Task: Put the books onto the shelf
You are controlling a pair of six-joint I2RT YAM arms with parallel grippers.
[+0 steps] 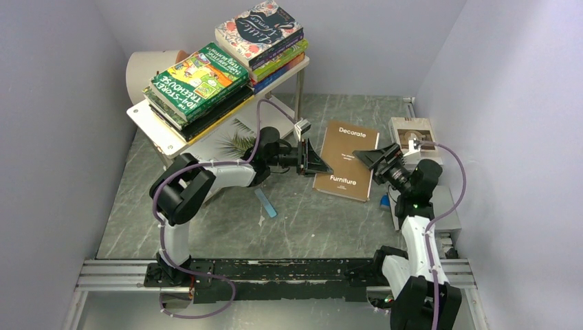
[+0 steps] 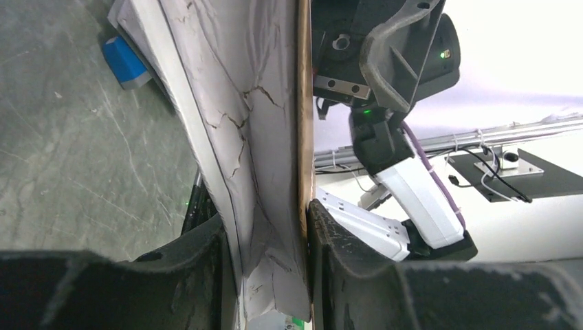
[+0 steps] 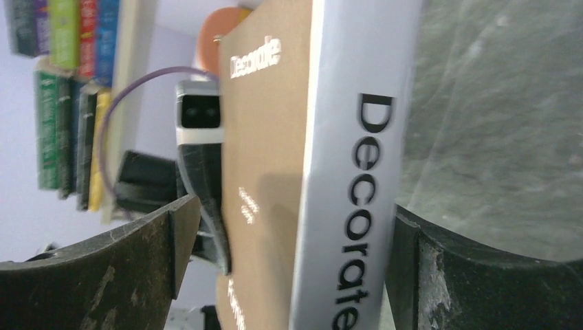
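Note:
A brown book [image 1: 344, 148] titled "Decorate" and "Furniture" is held above the floor in the middle of the top view. Its left edge is pinched by my left gripper [image 1: 328, 169]; in the left wrist view both black fingers [image 2: 347, 275] press on the covers around cracked white page edges [image 2: 240, 124]. On the spine side my right gripper [image 1: 359, 157] stands open. In the right wrist view the white spine [image 3: 354, 172] runs between its fingers, with a gap visible on the brown cover's side; the other finger is close to the far side.
At upper left a white table [image 1: 155, 124] carries two stacks of books, topped by a green book [image 1: 199, 79] and a floral book [image 1: 260, 31]. More books [image 1: 412, 127] lie at right beside the right arm. A blue strip [image 1: 265, 203] rests on otherwise clear floor.

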